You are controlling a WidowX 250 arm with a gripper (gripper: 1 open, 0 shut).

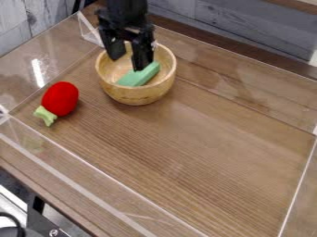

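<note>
My black gripper (124, 44) hangs from the top over the tan bowl (161, 85), its lower end in the bowl's back left part, fingers open. A green oblong piece (137, 76) lies in the bowl, right of and below the gripper. A red object (61, 98) with a pale green piece (46, 115) at its lower end lies on the table to the bowl's left.
The wooden table (210, 167) is clear at the right and front. Pale wire or clear structure stands behind the bowl at upper left, near the table's back edge.
</note>
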